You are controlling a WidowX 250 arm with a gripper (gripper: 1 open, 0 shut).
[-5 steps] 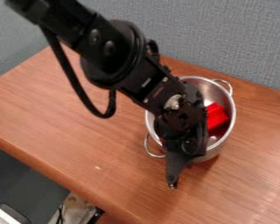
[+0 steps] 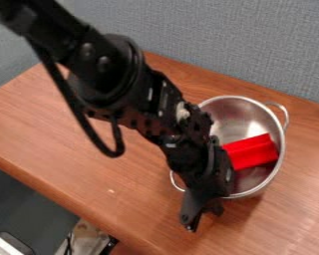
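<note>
A steel pot [image 2: 233,115] with wire handles stands on the wooden table, tilted or seen from above at the right of centre. A red block [image 2: 250,150] lies inside it, toward the right. My black gripper [image 2: 194,215] reaches down over the pot's front left rim, its tip low beside the pot near the table. The arm hides part of the pot, and whether the fingers are open or shut is unclear.
The wooden table [image 2: 69,144] has free room at the left and front right. A grey padded wall runs along the back. The table's left edge drops to a dark floor with cables at lower left.
The pot and red block have shifted to the right. My arm has moved slightly left and down, uncovering more of the red block.
</note>
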